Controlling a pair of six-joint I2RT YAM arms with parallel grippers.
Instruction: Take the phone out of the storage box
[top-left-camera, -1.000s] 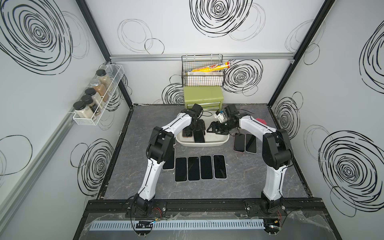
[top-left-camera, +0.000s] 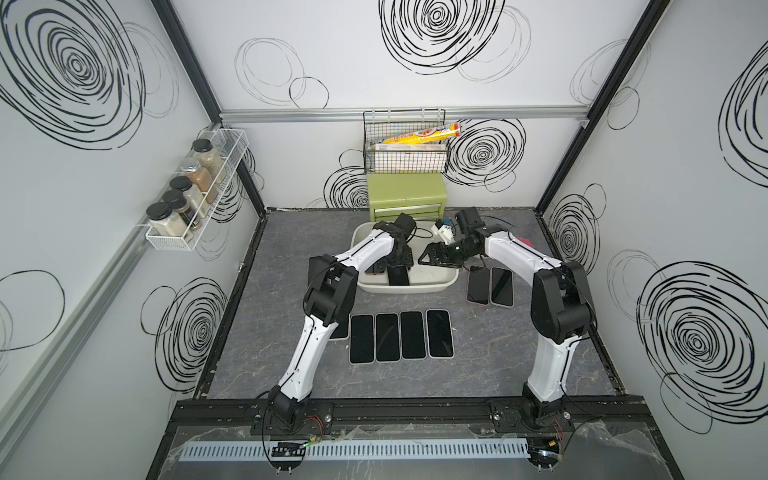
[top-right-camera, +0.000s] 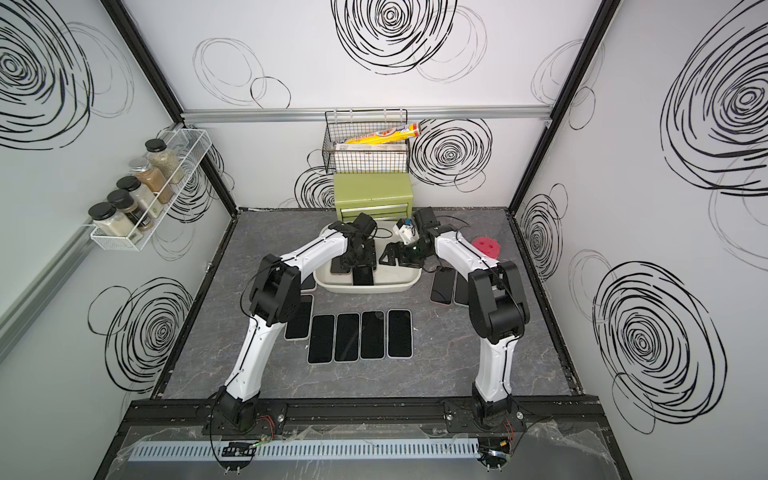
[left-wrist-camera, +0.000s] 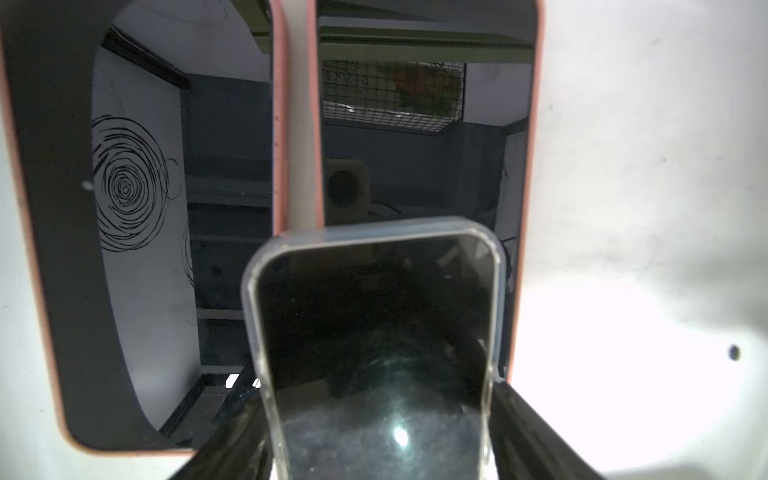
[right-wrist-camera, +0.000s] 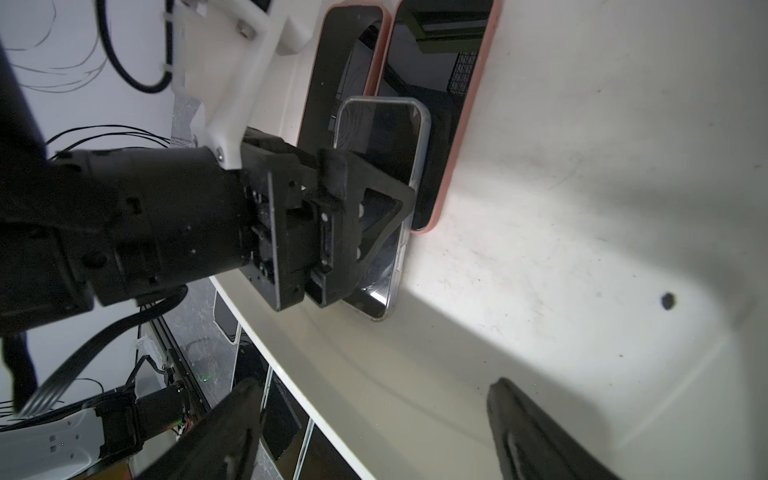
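The white storage box (top-left-camera: 404, 288) holds three phones. The clear-cased phone (left-wrist-camera: 372, 336) lies over the lower part of the pink-cased phone (left-wrist-camera: 424, 96), beside another pink-cased phone (left-wrist-camera: 64, 208). My left gripper (top-left-camera: 400, 262) is down over the clear-cased phone, fingers at its two sides; whether they grip it is unclear. My right gripper hangs open over the bare floor of the box at its right side, with nothing between its fingers.
Several phones (top-left-camera: 413, 334) lie in front of the box, more (top-left-camera: 478, 285) to its right. A green cabinet (top-left-camera: 406, 192) stands behind it. The front corners of the table are clear.
Since a second ago my left gripper has moved slightly right and toward the front over the phones.
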